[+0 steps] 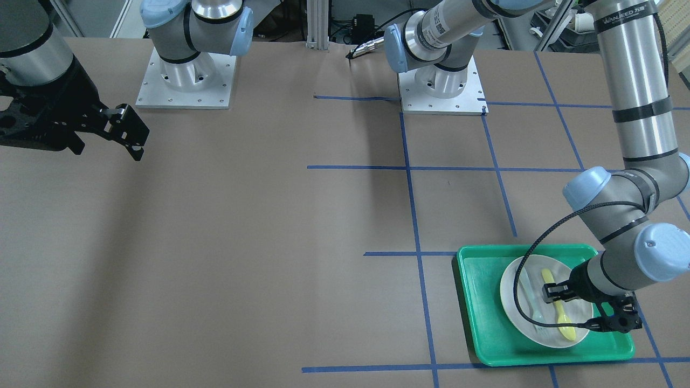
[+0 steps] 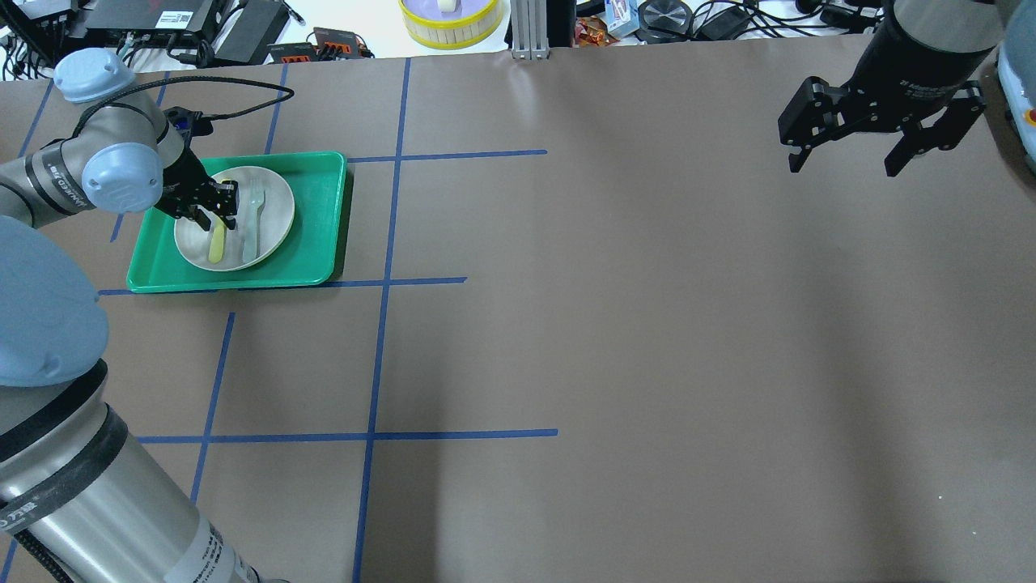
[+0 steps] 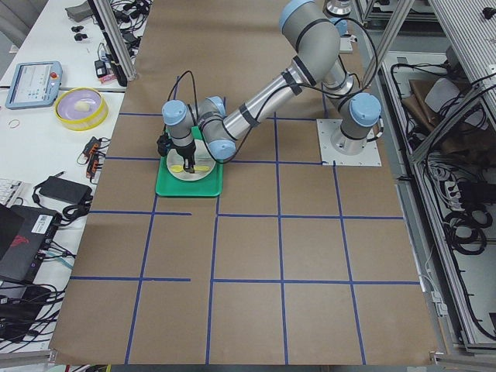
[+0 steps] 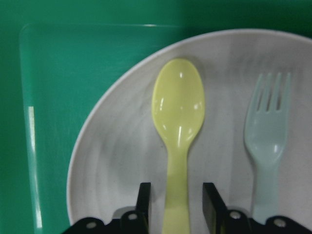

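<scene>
A yellow spoon [image 4: 177,109] and a pale fork [image 4: 267,141] lie side by side on a white plate [image 4: 122,146], inside a green tray [image 1: 478,310]. In the wrist view my gripper is open, its two black fingers either side of the spoon's handle with gaps to it. The front and top views show the gripper low over the plate, partly covering the spoon.
Other arms stand at the table's edges, including a black gripper [image 2: 845,146] at top right in the top view. The taped tabletop [image 1: 271,246] beside the tray is clear.
</scene>
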